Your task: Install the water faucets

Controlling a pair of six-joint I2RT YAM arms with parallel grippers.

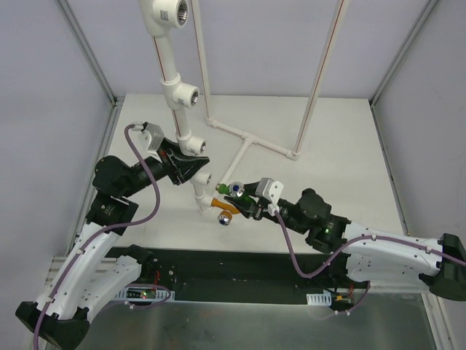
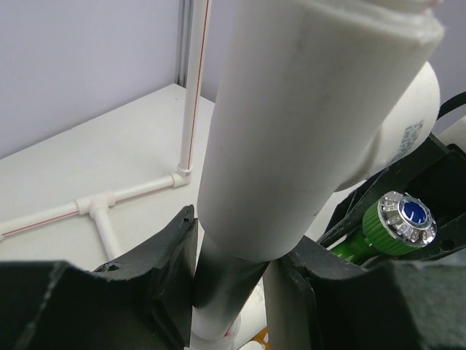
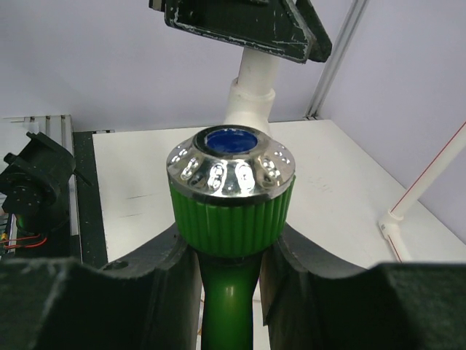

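A white upright pipe (image 1: 167, 58) with several side outlets stands at the left; my left gripper (image 1: 191, 166) is shut around it. In the left wrist view the pipe (image 2: 273, 131) passes between the dark fingers. The green faucet (image 1: 223, 189) has a chrome, blue-centred knob and is held by my right gripper, its stem between the fingers. From above, its green end points left toward an open outlet (image 1: 204, 177), a short gap away. An orange faucet (image 1: 223, 206) sits low on the pipe, below the green one.
Higher outlets (image 1: 191, 95) on the pipe are open. Thin white pipes (image 1: 273, 146) with a T-joint run behind on the white board (image 1: 342, 160). The board's right side is clear. My left gripper's body (image 3: 240, 25) hangs close above the green faucet.
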